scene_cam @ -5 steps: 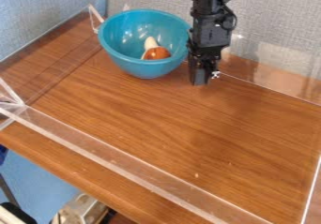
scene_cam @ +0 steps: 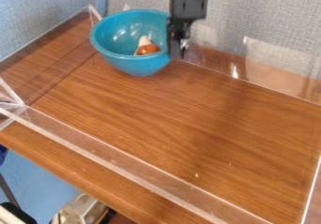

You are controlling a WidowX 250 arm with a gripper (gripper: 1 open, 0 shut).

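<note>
A teal bowl [scene_cam: 133,61] stands at the back left of the wooden tray, holding an orange object [scene_cam: 148,50] with a pale, lighter part. My black gripper [scene_cam: 181,38] is raised at the bowl's right rim, blurred; it looks shut, and I see nothing held between its fingers.
The wooden floor [scene_cam: 201,134] is clear across the middle, front and right. Clear low walls edge it, with grey textured panels behind and at the left.
The gripper has moved up and to the left, toward the bowl. The bowl has shifted left, and its contents appear slightly shifted with it.
</note>
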